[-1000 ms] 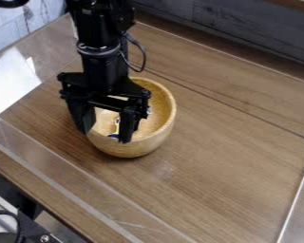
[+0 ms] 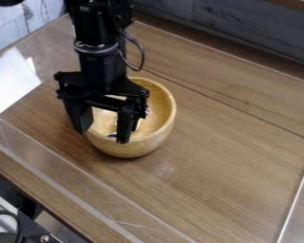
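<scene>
A round wooden bowl (image 2: 152, 140) stands on the table's left-middle part. My black gripper (image 2: 103, 122) is lowered over it, its fingers open and spread, reaching down into and over the bowl's near left part. Something small lies inside the bowl between or behind the fingers, mostly hidden by the gripper and too small to name.
The wooden table (image 2: 231, 161) is clear to the right and at the back. A white sheet (image 2: 8, 81) is at the left edge. A grey wooden wall (image 2: 243, 28) runs along the back.
</scene>
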